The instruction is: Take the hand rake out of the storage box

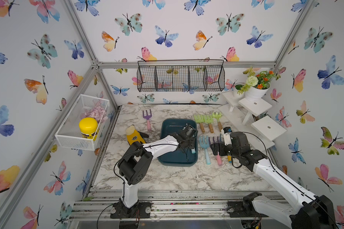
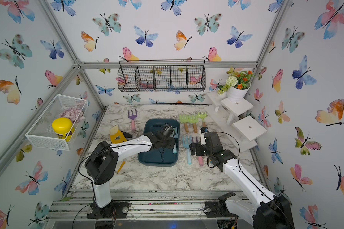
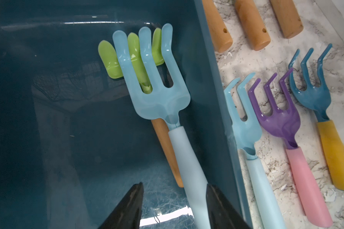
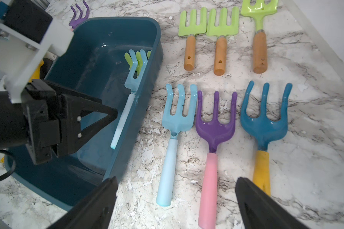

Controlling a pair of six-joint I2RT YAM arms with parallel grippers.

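Note:
Inside the dark teal storage box [image 1: 172, 158] a light blue hand rake [image 3: 187, 160] lies on top of a green rake with a wooden handle [image 3: 166, 148], along the box's right side. My left gripper is above the light blue handle, its fingers apart with the handle lying below between them, not visibly gripped. My right gripper hangs open over the table right of the box, above the rakes lying there.
Rakes lie right of the box: light blue, purple [image 4: 214, 129], teal [image 4: 263, 126], and several green ones behind. A yellow glove [image 1: 133, 135] lies left. White stepped shelves [image 1: 267, 127] stand right.

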